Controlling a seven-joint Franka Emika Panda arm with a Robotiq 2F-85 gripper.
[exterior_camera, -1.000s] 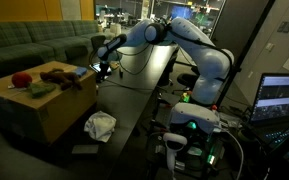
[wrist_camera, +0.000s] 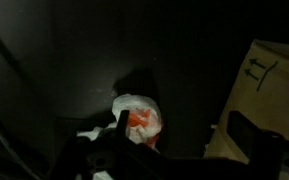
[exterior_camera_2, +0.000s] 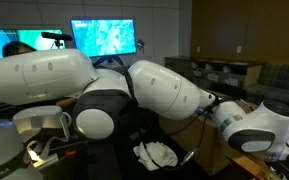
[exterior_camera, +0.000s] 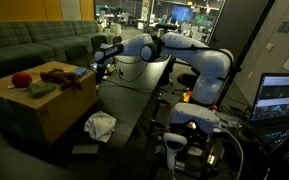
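Note:
My gripper stands open, and nothing shows between its dark fingers. Its left finger overlaps the lower edge of a crumpled white cloth or bag (wrist_camera: 147, 104) with an orange-red patch, seen on the dark floor in the wrist view. From exterior view 1, the white item (exterior_camera: 100, 126) lies on the floor by the cardboard box, well in front of the gripper. The arm reaches out past the box's far end, and the gripper (exterior_camera: 102, 72) is small and dark there. In exterior view 2 the white item (exterior_camera_2: 156, 155) shows beyond the arm.
A large cardboard box (exterior_camera: 46, 118) carries a red round thing (exterior_camera: 22, 79), a brown plush-like thing (exterior_camera: 66, 76) and a blue item (exterior_camera: 81, 71). Its side (wrist_camera: 276, 95) borders the wrist view's right. Flat dark object (exterior_camera: 85, 149) on the floor; sofa (exterior_camera: 34, 45) behind.
The arm's forearm and wrist have shifted slightly, with the hand a little lower and nearer the camera. The white item and the things on the box have not moved.

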